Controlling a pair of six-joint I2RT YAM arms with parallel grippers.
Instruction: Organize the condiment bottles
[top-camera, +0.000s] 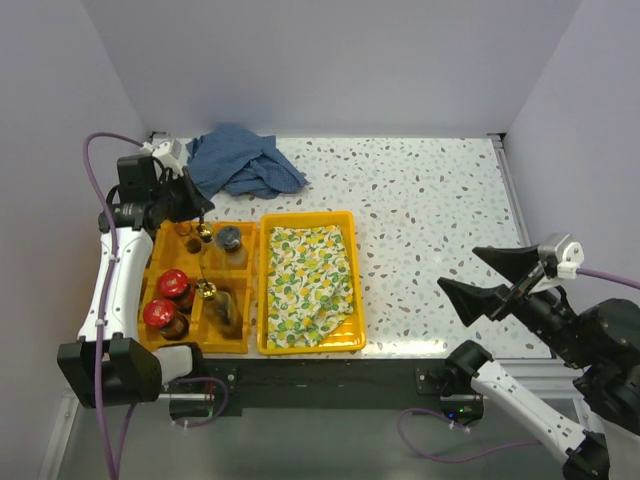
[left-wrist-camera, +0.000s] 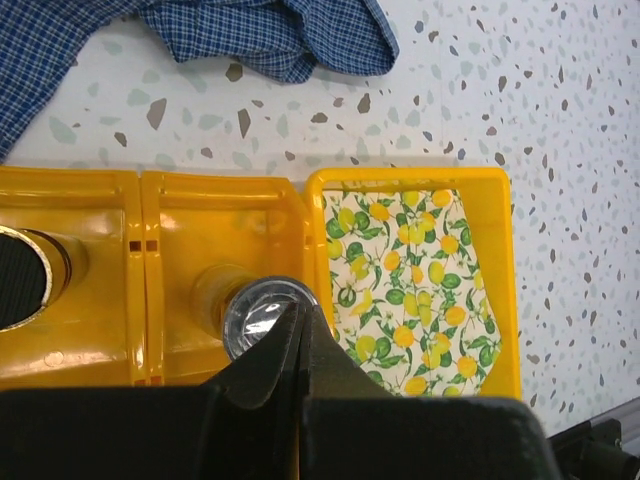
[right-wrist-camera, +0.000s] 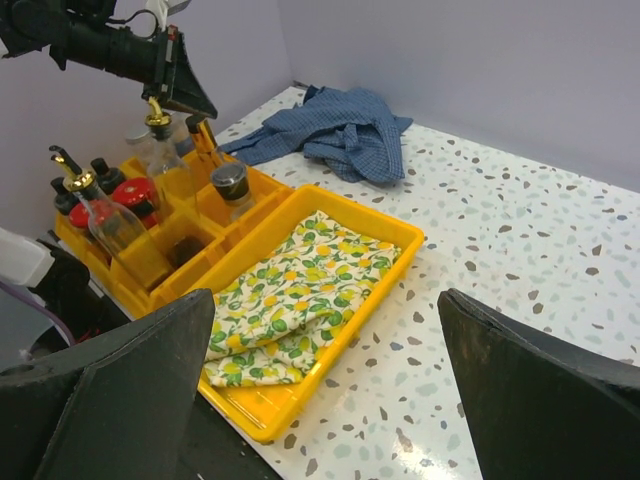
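The yellow divided rack (left-wrist-camera: 230, 180) stands on the left of the table, filled with condiment containers. A clear jar with a grey lid (top-camera: 229, 239) occupies its far right compartment. My left gripper is shut above that jar's lid, nothing visible between its fingers; contact is unclear. Nearby are a black-topped orange bottle (right-wrist-camera: 203, 135), two oil bottles with gold pourers (right-wrist-camera: 125, 228) and red-lidded jars (top-camera: 173, 284). My left arm covers part of the rack from above. Over on the right, my right gripper (top-camera: 460, 268) hangs open and empty, its fingers (right-wrist-camera: 530, 380) wide apart.
A yellow tray (top-camera: 358, 290) holding a lemon-print cloth (top-camera: 305, 285) sits against the rack's right side. Behind them lies a crumpled blue cloth (top-camera: 245, 160). The speckled table (top-camera: 420, 200) is bare right of the tray.
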